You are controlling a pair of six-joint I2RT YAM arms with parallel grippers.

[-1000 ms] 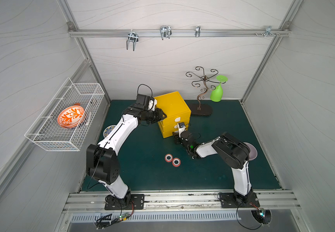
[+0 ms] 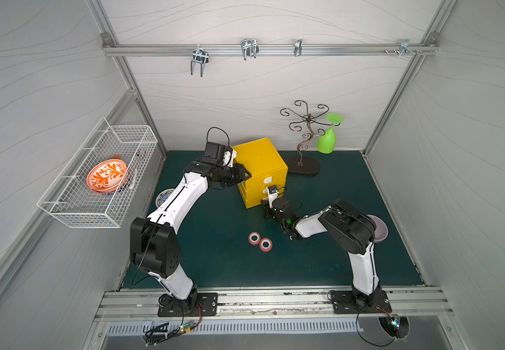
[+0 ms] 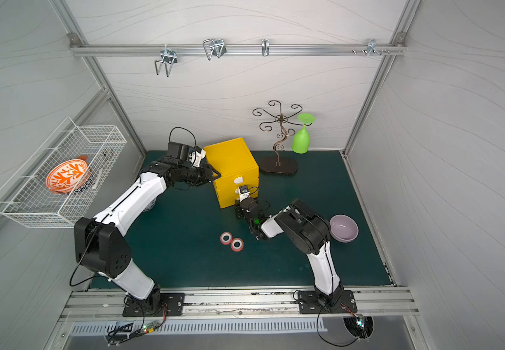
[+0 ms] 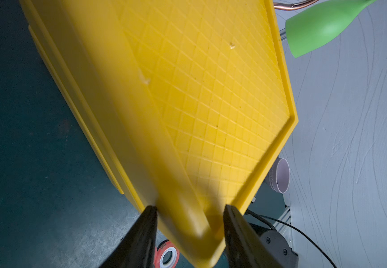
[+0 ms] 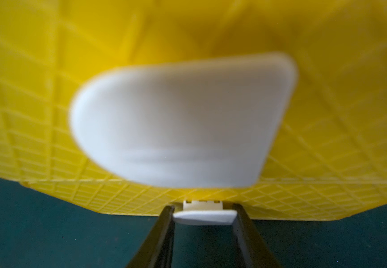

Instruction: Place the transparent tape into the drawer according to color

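The yellow drawer box [image 2: 257, 156] stands at the back centre with its white handles facing front. My left gripper is shut on the box's top corner edge at its left. My right gripper is shut on the small lower white handle [image 5: 204, 216]; the larger upper handle [image 5: 180, 120] fills much of the right wrist view. Two tape rolls with red rims [image 2: 254, 238] lie side by side on the green table in front of the box.
A scrolled metal stand [image 2: 302, 166] with a green cup [image 2: 326, 141] is at the back right. A pink bowl [image 3: 343, 228] sits at the right. A white wire basket [image 2: 74, 217] holding an orange bowl hangs at the left. The front left table is mostly clear.
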